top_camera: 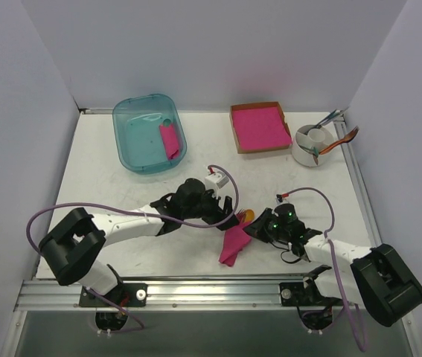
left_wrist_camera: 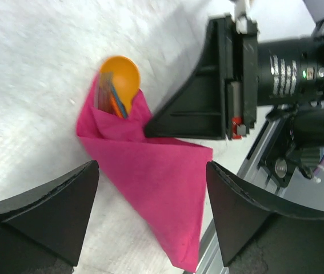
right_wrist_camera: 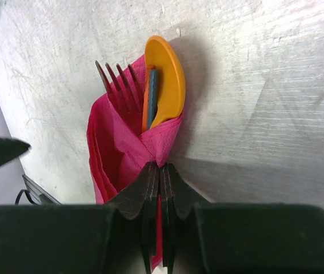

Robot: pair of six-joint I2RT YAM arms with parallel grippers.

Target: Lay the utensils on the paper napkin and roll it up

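The pink napkin (left_wrist_camera: 144,165) is folded over the utensils on the table. From its far end stick out an orange spoon (right_wrist_camera: 170,80), a fork (right_wrist_camera: 120,91) and a thin blue handle (right_wrist_camera: 152,97). My right gripper is shut on a fold of the napkin just below the spoon's bowl. Beside the napkin on its left, in the top view, is my left gripper (top_camera: 234,212); its fingers (left_wrist_camera: 42,222) stand wide apart in the left wrist view, holding nothing.
At the back left, a teal bin (top_camera: 125,137) contains a rolled pink napkin (top_camera: 170,141). A cardboard box (top_camera: 235,126) with flat pink napkins is at the back centre. A white utensil holder (top_camera: 300,152) stands at the back right. The table's left side is clear.
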